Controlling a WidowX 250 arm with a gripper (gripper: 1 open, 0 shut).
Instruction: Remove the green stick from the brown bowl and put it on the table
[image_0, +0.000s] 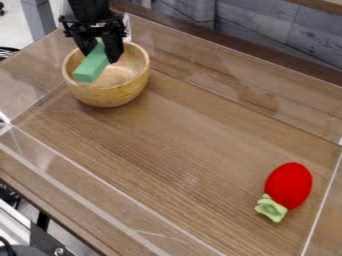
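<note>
The green stick (91, 66) is at the left side of the brown bowl (112, 97), tilted, with its upper end between the fingers of my black gripper (95, 43). My gripper is shut on that end, above the bowl's back left rim. The lower end of the stick appears over the bowl's opening; whether it touches the bowl I cannot tell. Most of the bowl's inside shows and looks empty otherwise.
A red object with a pale green end (287, 187) lies at the right of the wooden table (181, 150). The table's middle and front are clear. Its left edge runs close to the bowl's left.
</note>
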